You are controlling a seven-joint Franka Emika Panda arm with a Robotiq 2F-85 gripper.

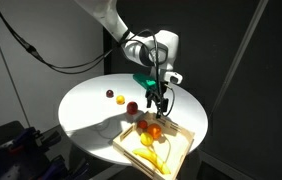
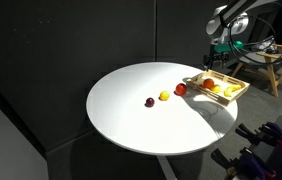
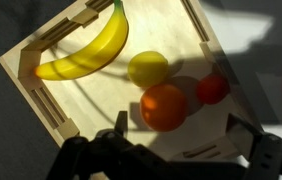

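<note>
My gripper stands open above the wooden box, its two dark fingers apart at the bottom of the wrist view with nothing held between them. Inside the box [image 1: 183, 152] lie an orange fruit [image 3: 164, 107], a yellow round fruit [image 3: 148, 69], a smaller red one [image 3: 213, 89] and a yellow banana [image 3: 88, 53]. The orange fruit is just ahead of the fingers and apart from them. Outside the box, a red fruit [image 1: 132, 108] rests on the table.
On the white table [image 1: 86, 105], a yellow fruit [image 2: 164, 96] and a dark red one [image 2: 150, 102] sit away from the box. Much of the table is bare on the side away from the box. The box walls stand around the fruit.
</note>
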